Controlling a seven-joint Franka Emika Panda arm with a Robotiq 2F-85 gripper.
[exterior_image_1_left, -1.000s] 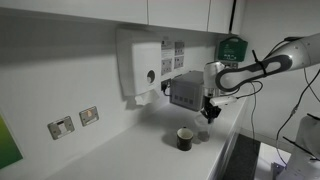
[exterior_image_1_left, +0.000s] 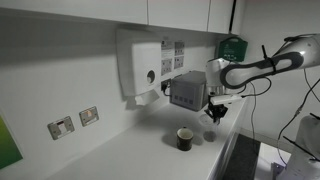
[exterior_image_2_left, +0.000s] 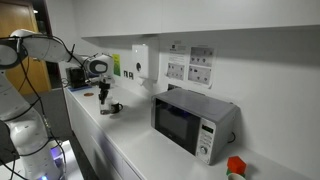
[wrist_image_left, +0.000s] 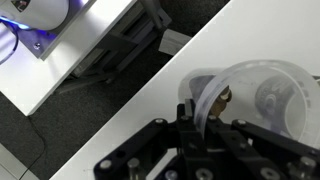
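A clear plastic cup (wrist_image_left: 255, 72) with a round rim fills the right of the wrist view. My gripper is shut on the near side of its rim. Something brown (wrist_image_left: 222, 101) shows in or through the clear wall; I cannot tell which. In exterior view 1 the gripper (exterior_image_1_left: 216, 108) points down over the counter, with the faint cup (exterior_image_1_left: 209, 128) below it. A dark mug (exterior_image_1_left: 184, 139) stands on the counter, apart from the gripper and to its left. Exterior view 2 has the mug (exterior_image_2_left: 117, 108) just right of the gripper (exterior_image_2_left: 103, 96).
A microwave (exterior_image_2_left: 192, 124) sits along the wall, far from the gripper. The white counter (exterior_image_1_left: 130, 158) is clear left of the mug. Its edge drops to a dark floor (wrist_image_left: 105, 115) in the wrist view. A white dispenser (exterior_image_1_left: 139, 62) hangs on the wall.
In exterior view 1 my gripper has shifted slightly right and up, away from the mug, and the clear cup has moved along with it. The mug has stayed put.
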